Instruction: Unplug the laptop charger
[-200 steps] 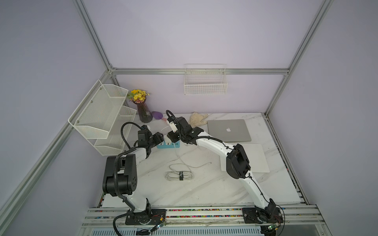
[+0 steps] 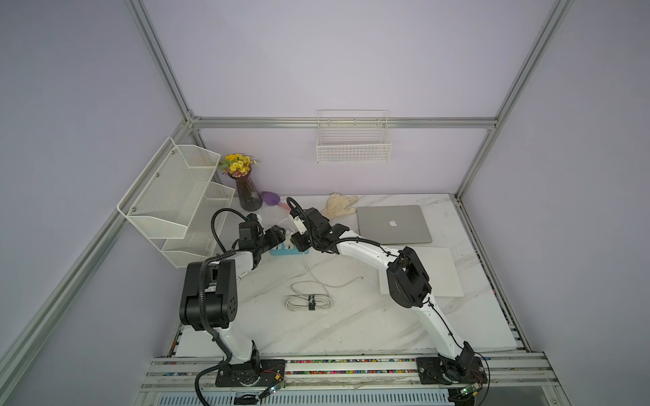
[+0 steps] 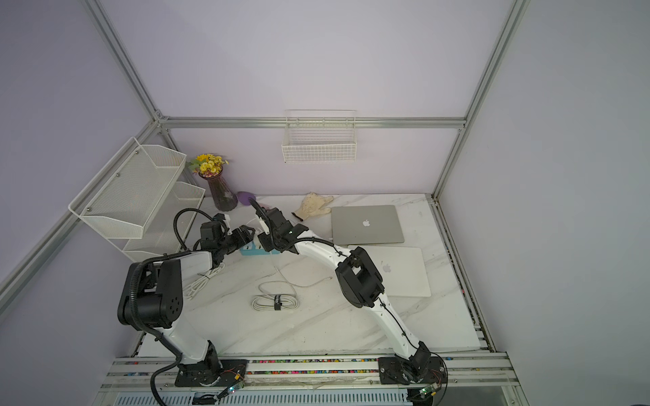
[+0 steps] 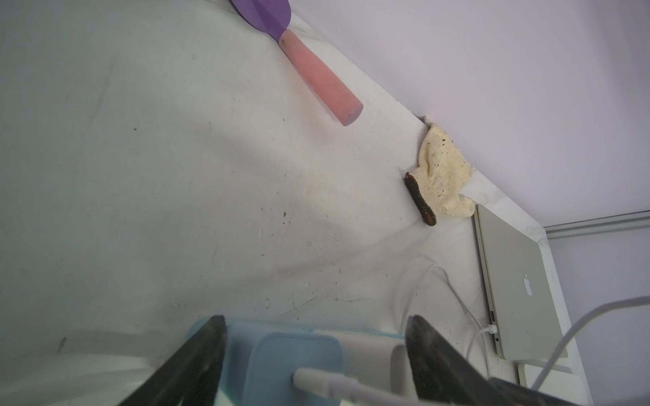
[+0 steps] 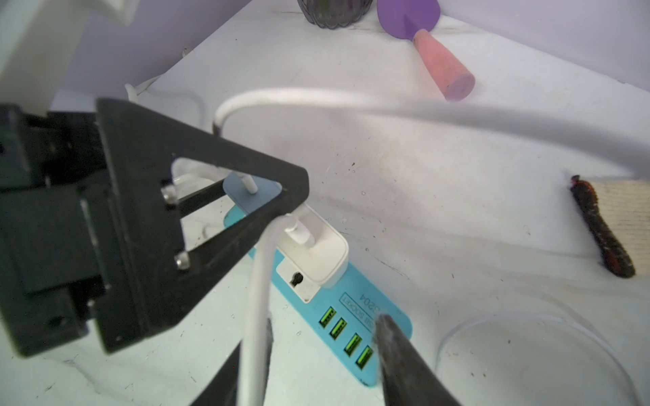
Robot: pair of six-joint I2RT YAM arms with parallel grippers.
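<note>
A white charger [image 5: 328, 260] sits in the blue power strip [image 5: 397, 323], a white cable rising from its top. Beside it stands a blue-grey charger [image 5: 260, 195], also with a white lead. My left gripper is part open above the strip; its fingers lie to either side of the chargers in the left wrist view, contact unclear. Near the socket end with the USB ports, my right gripper is part open, the strip showing between its fingers and nothing gripped. A white plug [image 4: 491, 329] is in the side of the grey laptop [image 2: 394, 224].
A second, paler laptop [image 2: 433, 270] lies in front of the grey one. A coiled cable [image 2: 298, 302] rests mid-table. Behind are a glove [image 2: 340, 204], a purple trowel [image 2: 270, 197] and a flower vase [image 2: 248, 194]. The front table is mostly clear.
The right gripper has shifted slightly toward the table front and right, over the strip. The left gripper has edged slightly right. The strip and laptops look unmoved.
</note>
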